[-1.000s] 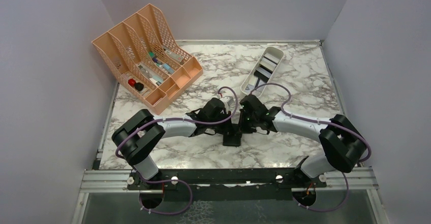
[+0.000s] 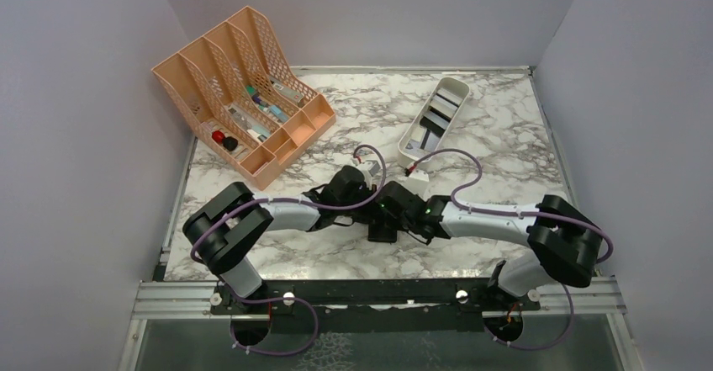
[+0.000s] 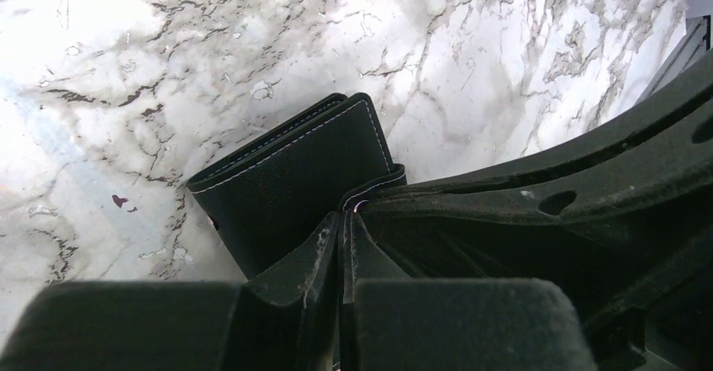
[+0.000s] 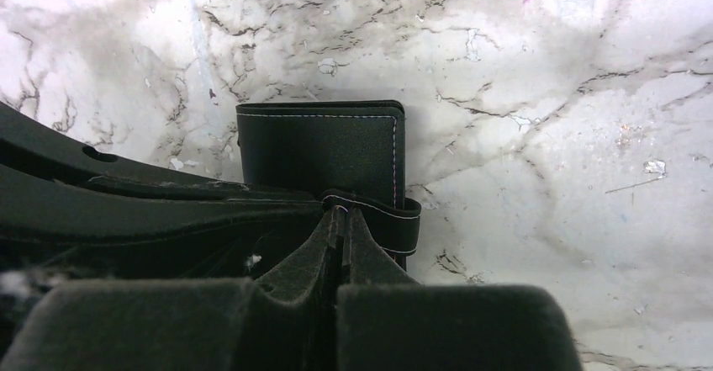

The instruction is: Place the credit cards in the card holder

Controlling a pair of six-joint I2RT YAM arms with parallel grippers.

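The black card holder (image 2: 382, 234) lies flat near the front middle of the marble table, partly hidden under both arms. White stitching runs along its folded edge, and a narrow strap (image 4: 392, 220) loops over its right side. My left gripper is shut on the holder at this strap's end. Close against it, my right gripper is also shut, its tips touching or just over the same strap end; whether the thin strap is pinched there is hard to see. No credit cards show on the table around the holder.
A peach organizer (image 2: 290, 148) holding small items stands at the back left. At the back right is a white tray (image 2: 405, 142) with dark and pale flat items. Both grippers crowd together over the holder; the table's front left and right are bare.
My right gripper has moved left and come up against the left one over the holder. The left arm has barely shifted, and the holder stays in place.
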